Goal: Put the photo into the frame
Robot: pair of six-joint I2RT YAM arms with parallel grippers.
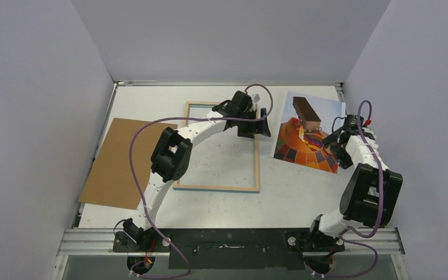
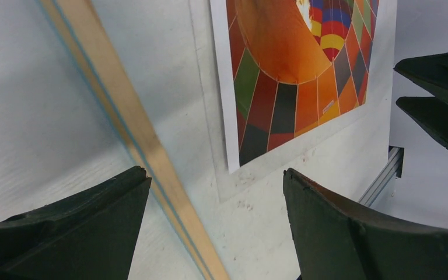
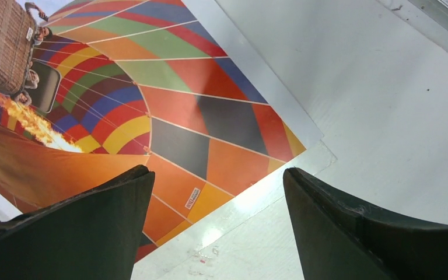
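The photo (image 1: 309, 131), a hot-air-balloon picture, lies flat on the right side of the table with a clear sheet edge showing around its corner in the wrist views. To its left lies the wooden frame (image 1: 257, 163), empty inside. My left gripper (image 1: 259, 123) is over the frame's right side; in the left wrist view its fingers (image 2: 350, 233) stand wide apart, with nothing between them. Over the photo's right edge hovers my right gripper (image 1: 333, 146), open, the photo's near-right corner beyond its fingers (image 3: 350, 227) in the right wrist view.
A brown backing board (image 1: 114, 166) lies flat left of the frame, partly under the left arm. Bare white table (image 1: 291, 201) extends in front of the frame and photo. Walls enclose the sides and back.
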